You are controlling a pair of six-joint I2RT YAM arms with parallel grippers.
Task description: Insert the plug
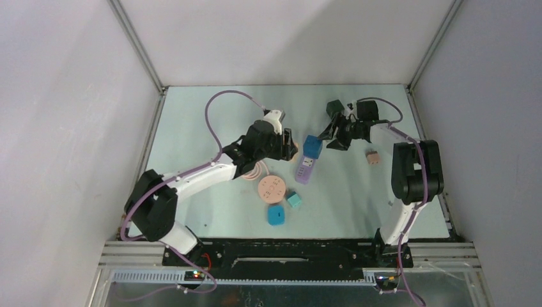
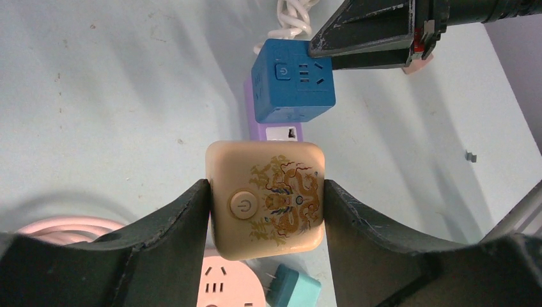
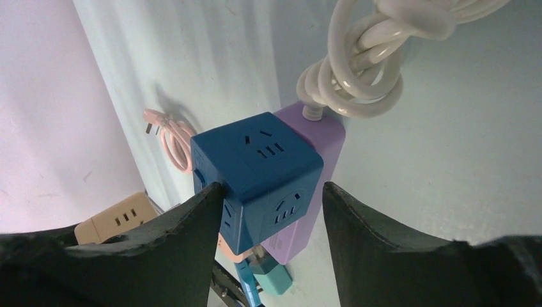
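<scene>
My left gripper [image 1: 287, 146] is shut on a peach cube socket [image 2: 266, 195] with a dragon print and power button, held left of the blue cube socket [image 1: 312, 146]. The blue cube [image 3: 262, 173] sits on a purple power strip [image 1: 304, 172], whose white coiled cable [image 3: 358, 77] runs from its end. My right gripper [image 1: 328, 135] is at the blue cube's upper right, fingers part open, one finger at the cube's side [image 3: 211, 198]; whether it grips is unclear.
A round pink socket [image 1: 271, 189], pink coiled cable [image 1: 251, 175], teal cube [image 1: 294, 199] and light blue block [image 1: 276, 215] lie toward the front. A dark green cube [image 1: 334, 109] is at the back, a small pink block [image 1: 373, 157] at right.
</scene>
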